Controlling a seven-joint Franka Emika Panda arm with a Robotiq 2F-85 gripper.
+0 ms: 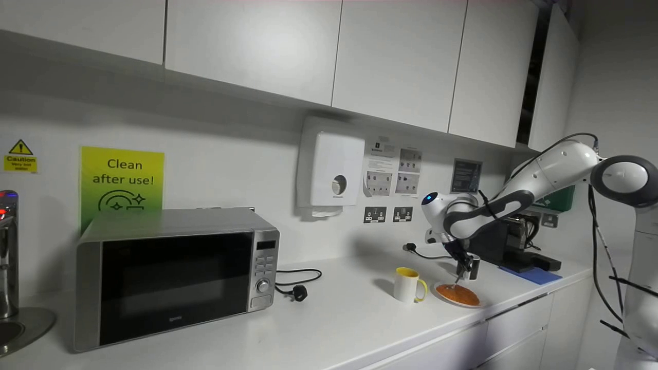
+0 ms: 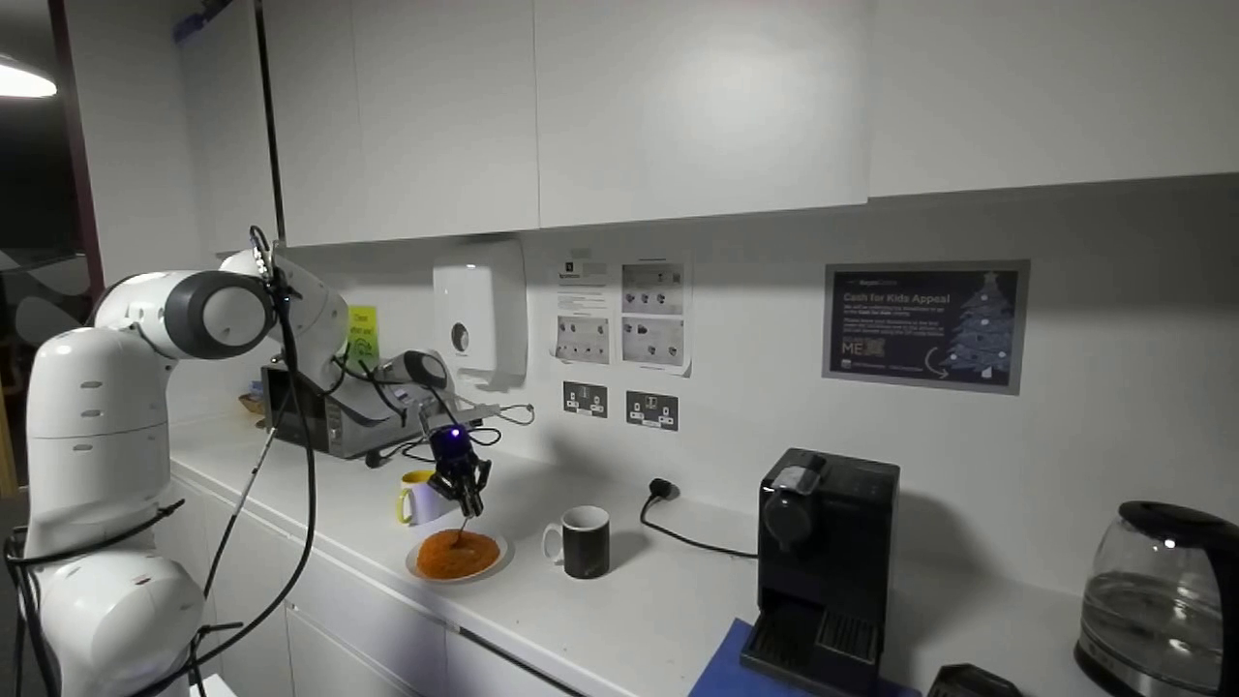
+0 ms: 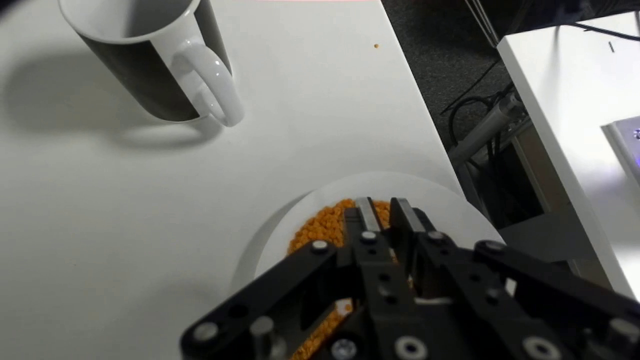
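My gripper (image 2: 470,509) points down over a plate (image 2: 507,556) heaped with small orange grains (image 2: 453,556). It is shut on a thin metallic utensil (image 1: 457,280), whose lower end reaches the grains. That end is not clearly visible, so I cannot tell whether it is a spoon. In the wrist view, the dark fingers of the gripper cover much of the plate and hide most of the utensil. The grains look like lentils.
A black-and-white mug (image 2: 586,544) and a white mug with yellow inside (image 1: 405,287) flank the plate. The coffee machine (image 2: 827,546) and microwave (image 1: 179,271) stand farther off. In the wrist view, the counter edge (image 3: 441,129) runs close by the plate.
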